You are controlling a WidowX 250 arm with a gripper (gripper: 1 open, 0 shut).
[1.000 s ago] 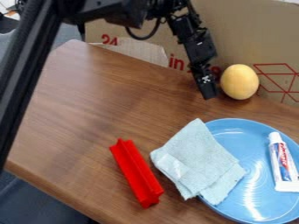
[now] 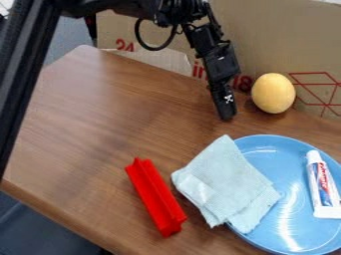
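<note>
My gripper (image 2: 224, 108) points down at the back of the wooden table, just left of a yellow egg-shaped object (image 2: 273, 93), apart from it. It is shut, with nothing visible between its fingers. A light blue folded cloth (image 2: 224, 182) lies in front, partly on a blue plate (image 2: 300, 224), which holds a toothpaste tube (image 2: 322, 184). A red plastic piece (image 2: 155, 195) lies left of the cloth.
A cardboard box wall (image 2: 313, 40) runs along the back, with a torn flap (image 2: 147, 58) at left. The left and middle of the wooden table (image 2: 94, 129) are clear. The table edge runs along the lower left.
My gripper has shifted slightly left, away from the yellow object, compared with about a second ago. The objects on the table look unmoved.
</note>
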